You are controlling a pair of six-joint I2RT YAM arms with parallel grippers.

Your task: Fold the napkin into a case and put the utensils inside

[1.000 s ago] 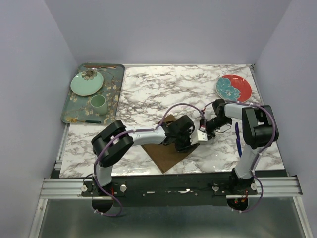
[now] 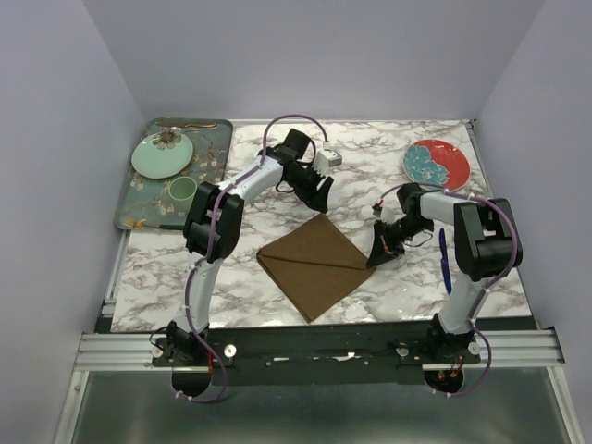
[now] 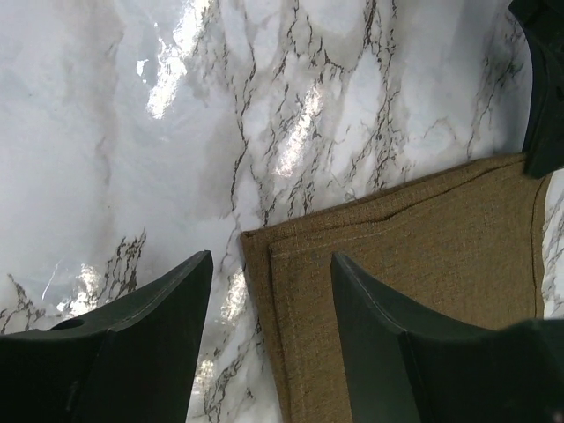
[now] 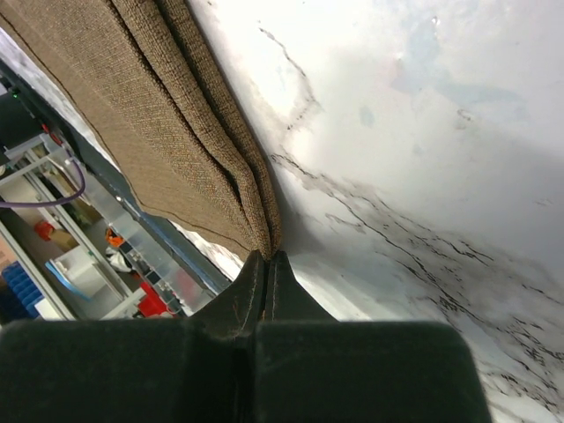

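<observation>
The brown napkin (image 2: 313,282) lies on the marble table, partly folded with a crease across it. My left gripper (image 2: 317,194) hangs above its top corner; in the left wrist view it (image 3: 269,278) stands open over a doubled corner, nothing held. My right gripper is shut at the right corner of the napkin (image 4: 167,115), the doubled fold's end pinched at its fingertips.
At the left lies a tray (image 2: 143,208) with a green plate (image 2: 162,159), a cup (image 2: 183,189) and utensils (image 2: 185,123). A red-and-teal plate (image 2: 449,163) sits back right, and a long blue item (image 2: 446,268) lies by the right arm.
My left gripper rose from the napkin's right part toward the back, uncovering the napkin, and now sits above its top corner. The right gripper has stayed at the right corner.
</observation>
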